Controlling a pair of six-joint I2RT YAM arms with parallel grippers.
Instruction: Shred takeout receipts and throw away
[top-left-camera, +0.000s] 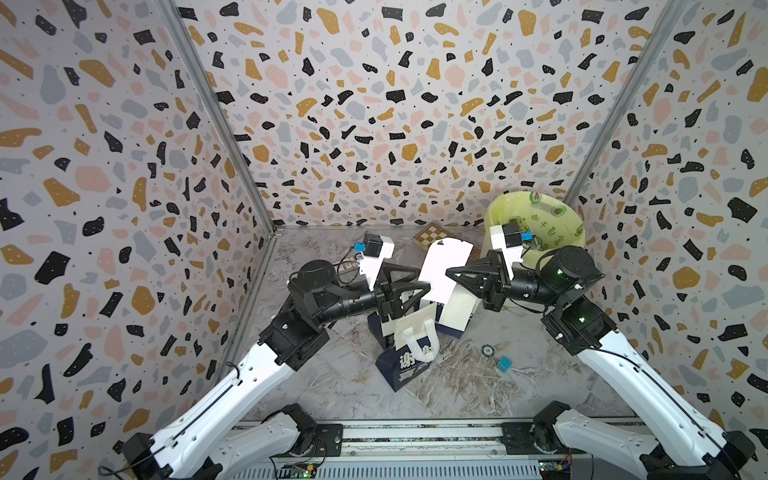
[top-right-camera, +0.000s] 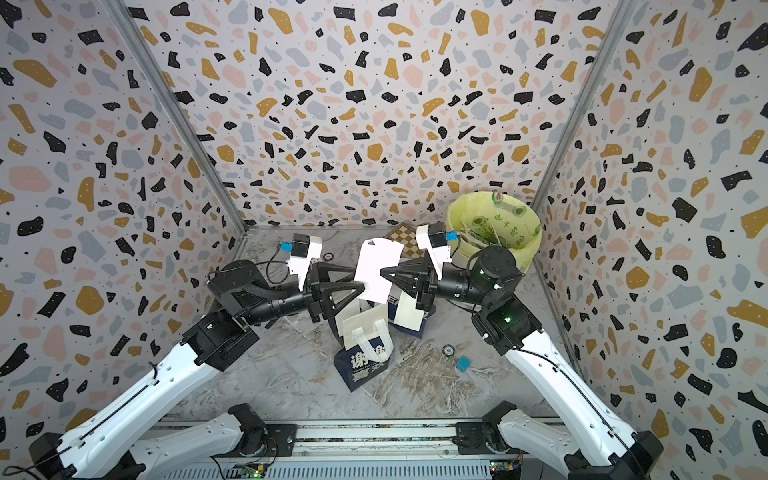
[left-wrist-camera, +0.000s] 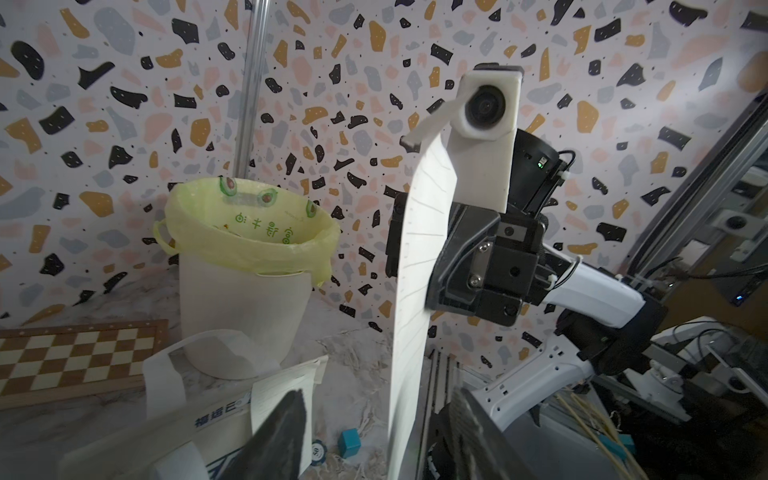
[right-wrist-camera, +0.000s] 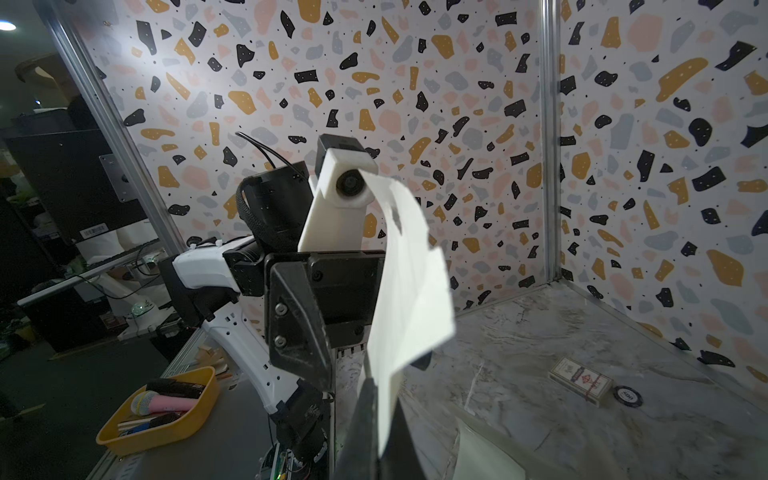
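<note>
A white paper receipt (top-left-camera: 442, 264) hangs upright in my right gripper (top-left-camera: 453, 273), which is shut on it. My left gripper (top-left-camera: 420, 292) has its fingers parted at the sheet's left edge. In the left wrist view the receipt (left-wrist-camera: 420, 240) stands edge-on between the blurred fingers, apart from them. In the right wrist view it rises from the shut fingertips. Below both grippers lie dark blue and cream takeout bags (top-left-camera: 408, 360).
A bin with a green liner (top-right-camera: 504, 208) stands at the back right, a chessboard (top-left-camera: 432, 237) beside it. A blue cube (top-left-camera: 504, 364) and a round chip (top-left-camera: 487, 350) lie at front right. The right wrist view shows a card box (right-wrist-camera: 580, 380) and a black round chip on the marble.
</note>
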